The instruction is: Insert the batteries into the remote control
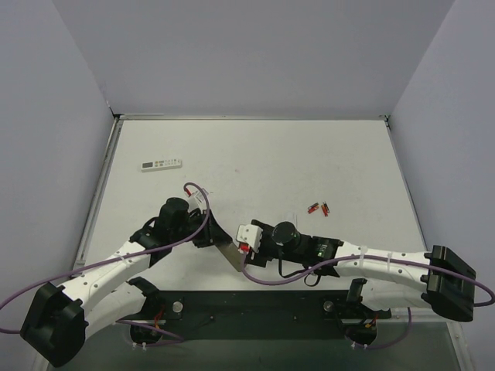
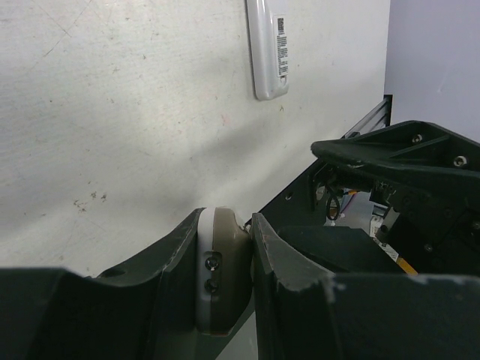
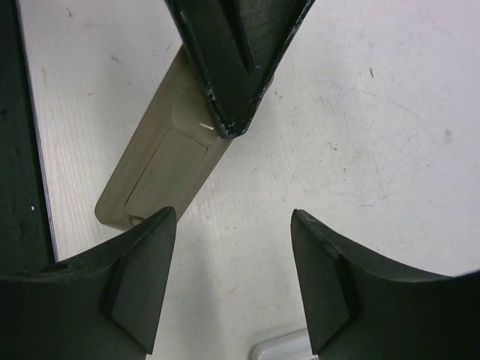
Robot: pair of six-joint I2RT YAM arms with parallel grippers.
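My left gripper is shut on the remote control, held tilted at the table's lower middle; in the right wrist view its grey back with a rectangular panel (image 3: 165, 169) faces up under a black finger. My right gripper stands apart, just right of the remote in the top view, with nothing between its fingers. Red batteries (image 1: 325, 209) lie at the right of the table. A small white piece (image 1: 293, 219), partly hidden, lies behind the right arm; it also shows in the left wrist view (image 2: 262, 52).
Another white remote (image 1: 161, 165) lies at the back left. The back middle of the table (image 1: 255, 147) is clear. The dark front edge runs close below both grippers.
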